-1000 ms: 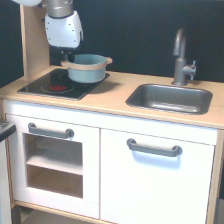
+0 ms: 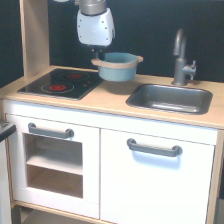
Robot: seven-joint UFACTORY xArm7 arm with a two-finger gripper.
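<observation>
A blue-grey pot [image 2: 120,70] with light brown handles is at the back of the counter, between the stove and the sink. My gripper [image 2: 99,54], dark and small under the white arm, meets the pot's left side near its handle and appears shut on it. The fingertips are too small to make out clearly. Whether the pot's bottom touches the counter or hangs just above it, I cannot tell.
Left of the pot lies a black stove top [image 2: 58,88] with red rings, bare now. On the right are a steel sink [image 2: 172,98] and a grey faucet [image 2: 181,60]. The wooden counter [image 2: 108,103] in front is clear.
The pot has moved right, off the stove top and toward the sink. My arm and gripper have shifted right together with it.
</observation>
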